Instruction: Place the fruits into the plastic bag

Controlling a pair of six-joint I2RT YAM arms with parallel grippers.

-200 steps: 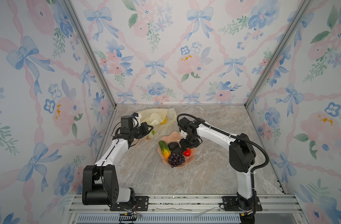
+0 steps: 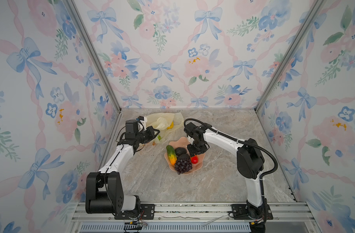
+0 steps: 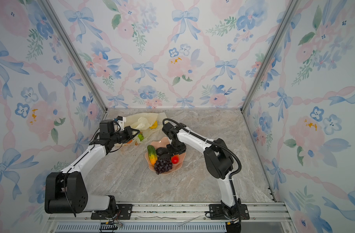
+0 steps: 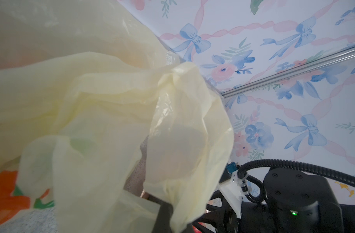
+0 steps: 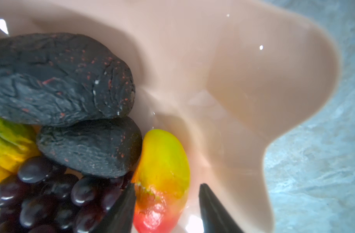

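A pink wavy-edged bowl [image 2: 200, 163] holds a mango-like fruit [image 5: 160, 176], red and yellow, beside dark grapes [image 5: 49, 194], two black avocado-like fruits [image 5: 61, 79] and a long green-yellow one [image 2: 171, 155]. My right gripper is over the bowl, its fingers on either side of the mango. A gap shows between the mango and the right-hand finger. At the back left lies the pale yellow plastic bag [image 2: 177, 119]. My left gripper [image 2: 157, 133] is shut on the bag's thin film, which hides much of its fingers in the left wrist view.
A yellow patch [image 2: 170, 125] shows at the bag; whether it is print or contents is unclear. The right arm [image 2: 224, 141] reaches in over the bowl. Bare marbled table [image 2: 224, 186] lies to the right and in front.
My right gripper has shifted very slightly at the bowl, and the bowl with its fruits has moved a little. The left arm and the bag look still.
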